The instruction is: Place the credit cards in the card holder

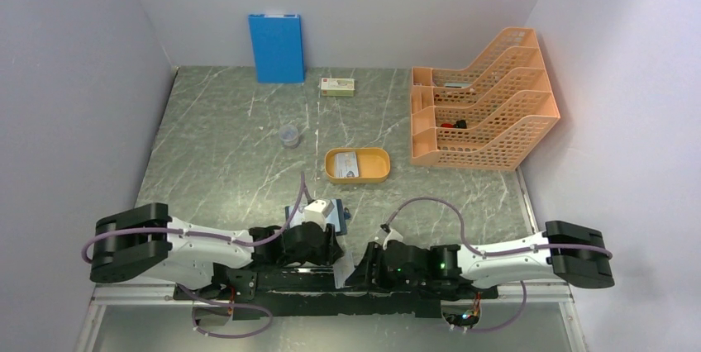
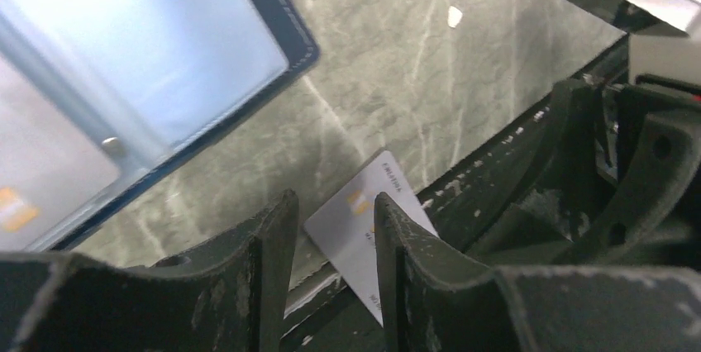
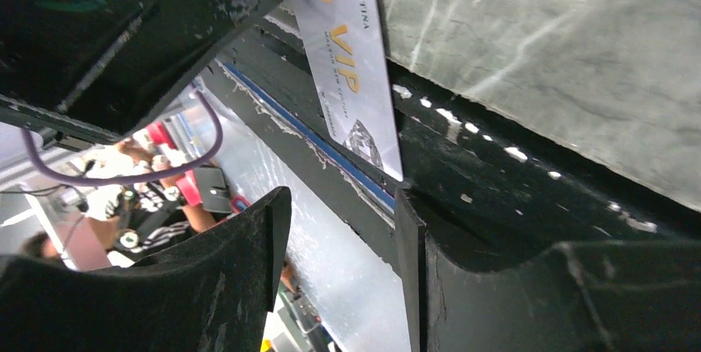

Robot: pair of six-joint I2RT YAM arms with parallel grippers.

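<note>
A white VIP credit card [image 1: 344, 271] [image 2: 364, 203] [image 3: 347, 71] lies at the table's front edge, partly over the black strip, between my two grippers. The open card holder [image 1: 335, 216] [image 2: 198, 46], with clear sleeves, lies just behind it, partly under the left arm in the top view. My left gripper hangs over the card's corner, fingers part open, nothing seen held. My right gripper stands open at the card's other end, nothing between its fingers.
A yellow tray [image 1: 374, 166] with cards inside stands mid-table. An orange rack [image 1: 488, 145] fills the back right; a small box [image 1: 337, 88], a clear cup [image 1: 288, 135] and a blue board [image 1: 276, 46] are behind. The left half is largely clear.
</note>
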